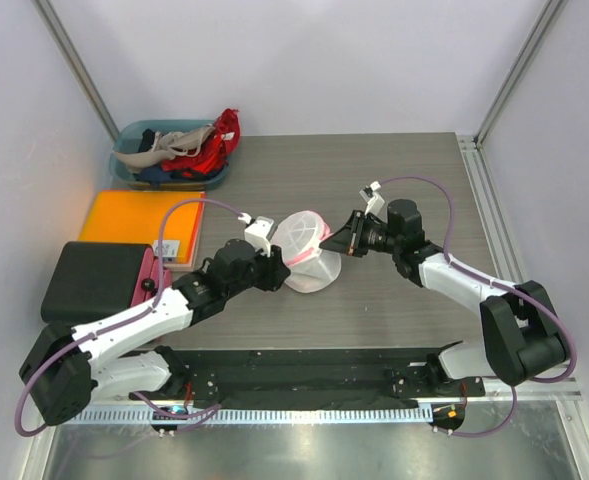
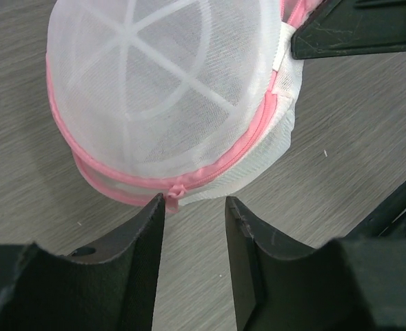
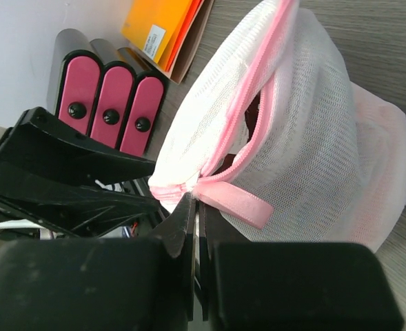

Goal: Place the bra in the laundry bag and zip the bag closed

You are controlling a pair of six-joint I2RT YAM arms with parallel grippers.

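The white mesh laundry bag [image 1: 305, 242] with pink zipper trim is raised in the middle of the table. My right gripper [image 1: 330, 247] is shut on the bag's zipper end, beside a pink loop [image 3: 237, 200]. My left gripper is open at the opposite corner, with the pink zipper pull [image 2: 175, 194] by its left finger. A dark patch shows inside the bag through the zipper gap [image 3: 254, 110]; I cannot tell what it is.
A teal bin [image 1: 134, 150] of clothing stands at the back left, with orange folders [image 1: 124, 220] and a black case with pink drawers [image 1: 84, 280] before it. The back and right of the table are otherwise clear.
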